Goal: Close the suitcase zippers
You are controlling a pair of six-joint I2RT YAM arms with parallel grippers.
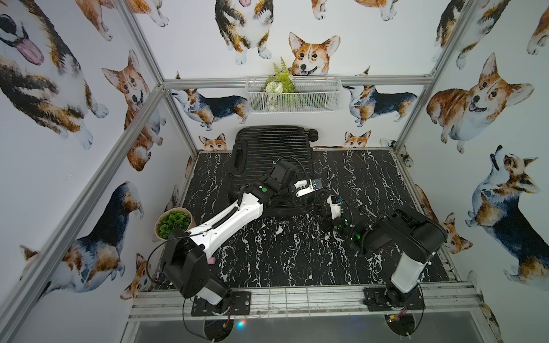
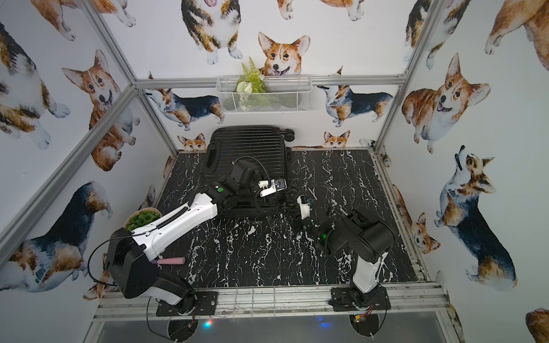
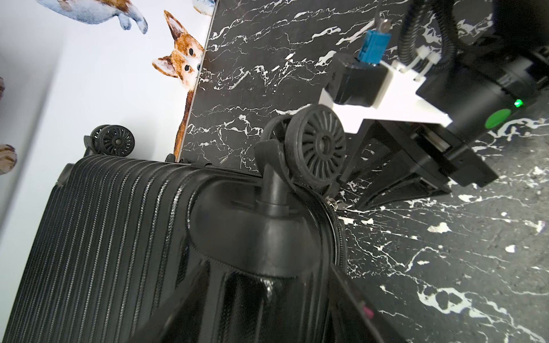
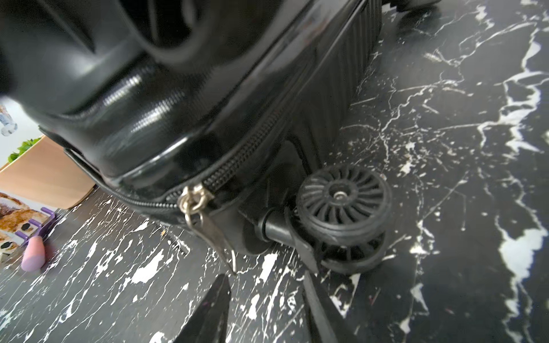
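Observation:
A black ribbed suitcase (image 1: pixel 268 143) lies at the back centre of the marble table. My left gripper is over the suitcase's near right corner, beside an upright wheel (image 3: pixel 317 145), its fingers apart with no zipper seen between them. My right gripper is low at that corner, open, its tips just short of the metal zipper pull (image 4: pixel 217 240) hanging from the zipper (image 4: pixel 240 154), left of a lower wheel (image 4: pixel 343 205).
A potted plant (image 1: pixel 174 223) stands at the left edge, with a pink-handled tool (image 2: pixel 171 261) nearby. A wire basket (image 1: pixel 303 97) hangs on the back wall. The table is clear right of the suitcase.

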